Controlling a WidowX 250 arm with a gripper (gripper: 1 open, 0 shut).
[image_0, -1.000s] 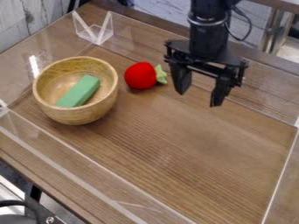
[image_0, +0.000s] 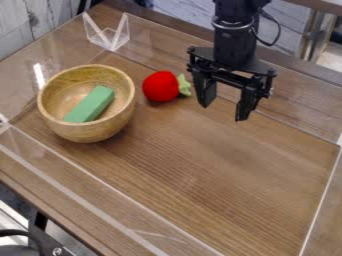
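Observation:
My gripper (image_0: 227, 95) is a black two-fingered tool hanging over the upper middle of the wooden table, its fingers spread apart with nothing visible between them. A red tomato-like object (image_0: 160, 87) with a green part lies just left of it. A wooden bowl (image_0: 104, 129) at the left holds a green bar (image_0: 87, 106).
A clear, angular plastic piece (image_0: 104, 30) stands at the back left. The front and right of the table (image_0: 221, 190) are bare. A dark curved object (image_0: 16, 243) shows at the bottom left corner.
The gripper has shifted slightly to the left in the view. The bowl and the red object have not visibly moved.

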